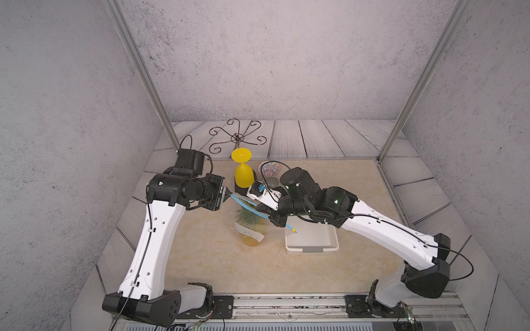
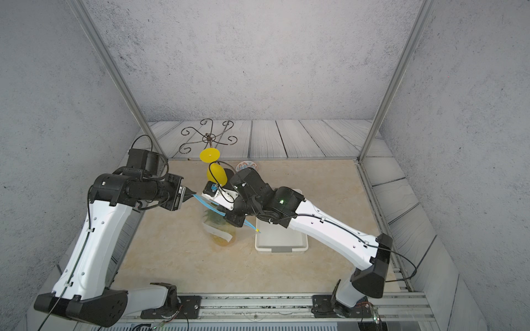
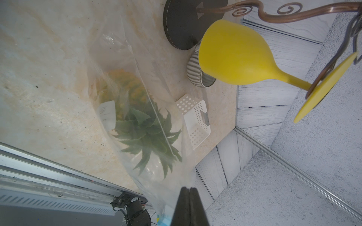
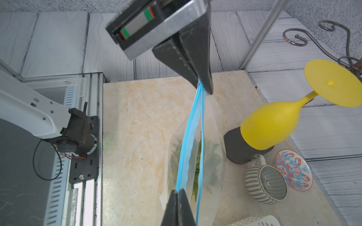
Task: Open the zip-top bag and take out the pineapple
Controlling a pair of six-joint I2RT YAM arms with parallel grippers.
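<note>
A clear zip-top bag with a pale blue zip strip (image 4: 190,131) stands upright, a pineapple (image 3: 145,124) inside it with its green crown upward. My left gripper is shut on one end of the zip strip. The strip's two edges are parted along the middle, leaving a gap through which green leaves show. At that gap my right gripper is shut, its tips against or beside one blue edge; whether any film is between them cannot be made out. The strip's far end, with a yellow slider (image 1: 294,230), extends past the right gripper.
A white basket (image 1: 312,249) stands right of the bag. Behind are an upturned yellow goblet (image 4: 269,122) on a dark stand, a ribbed mug (image 4: 260,184) and a patterned dish (image 4: 294,169). The table front is clear.
</note>
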